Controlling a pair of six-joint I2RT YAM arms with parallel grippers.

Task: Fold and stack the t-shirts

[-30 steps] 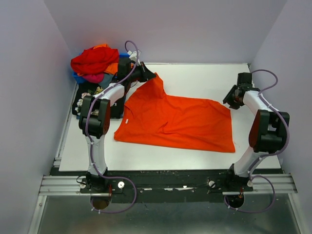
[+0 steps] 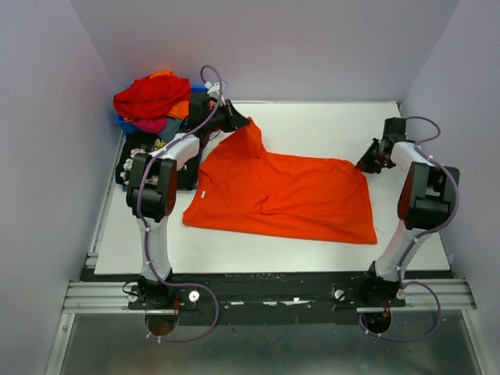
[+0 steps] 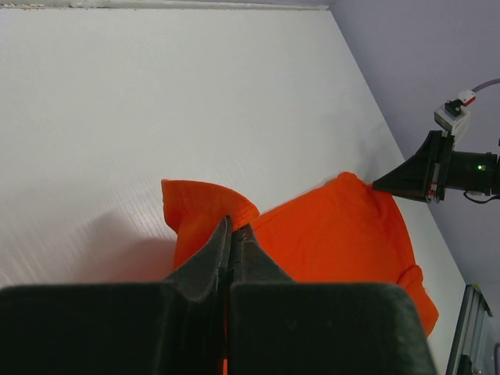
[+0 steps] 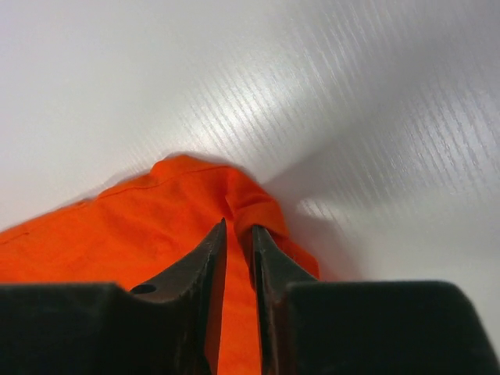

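Note:
An orange t shirt (image 2: pixel 285 195) lies spread over the white table, with its far left part lifted. At that raised part, my left gripper (image 2: pixel 248 121) is shut on the cloth; in the left wrist view a fold of the shirt (image 3: pixel 207 205) rises at its fingertips. My right gripper (image 2: pixel 360 166) is down at the shirt's far right corner. The right wrist view shows its fingers (image 4: pixel 216 258) a little apart, with a narrow gap and a bunched orange fold (image 4: pixel 258 209) at the tips. Whether both fingers touch that fold, I cannot tell.
Behind my left arm, a blue bin (image 2: pixel 125 125) heaped with red and orange clothes (image 2: pixel 152 98) stands at the far left, with a dark patterned box (image 2: pixel 133 160) in front. White table (image 2: pixel 320 129) is bare behind the shirt and along its front.
My right gripper has come down slightly toward the shirt's far right corner, and its fingers have drawn closer together. The left arm and the shirt's raised part look unchanged.

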